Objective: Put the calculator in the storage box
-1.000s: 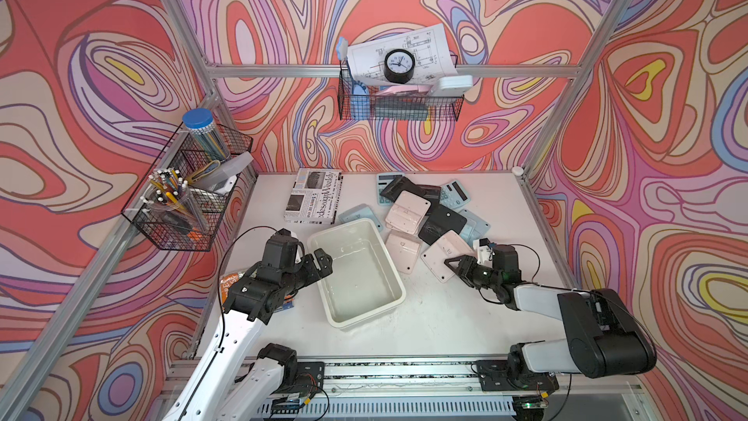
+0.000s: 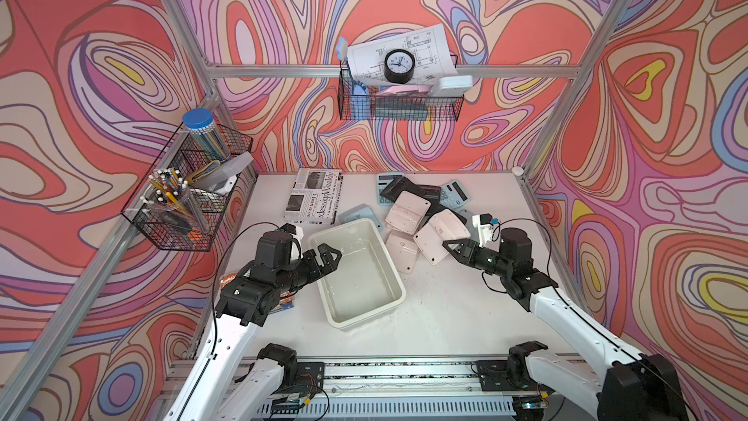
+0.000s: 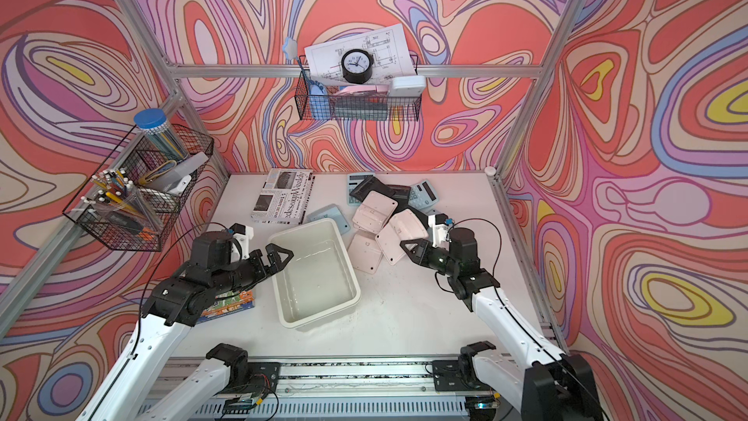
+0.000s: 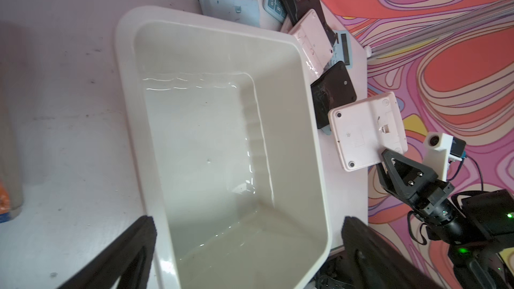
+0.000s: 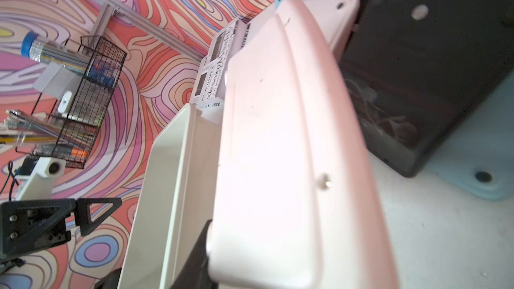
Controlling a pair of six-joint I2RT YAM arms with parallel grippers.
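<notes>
A pale pink calculator (image 2: 441,235), its underside showing, is held up over the right part of the table by my right gripper (image 2: 456,246), which is shut on its near edge. In the right wrist view this calculator (image 5: 267,144) fills the middle and hides most of the fingers. The white storage box (image 2: 343,321) stands empty at the centre-left. Over its left rim my left gripper (image 2: 330,258) hangs open; in the left wrist view its fingers (image 4: 131,248) are wide apart with nothing between them.
More calculators lie behind and right of the box: pink ones (image 2: 406,212), black ones (image 3: 371,187) and blue ones (image 4: 227,2). A folded white newspaper lies at the back left. The front right of the table is clear. Wire baskets (image 2: 399,109) hang behind and left.
My right gripper has risen with the pink calculator, lifting it off the table and slightly back and left. The left gripper has shifted a little to the right over the box.
</notes>
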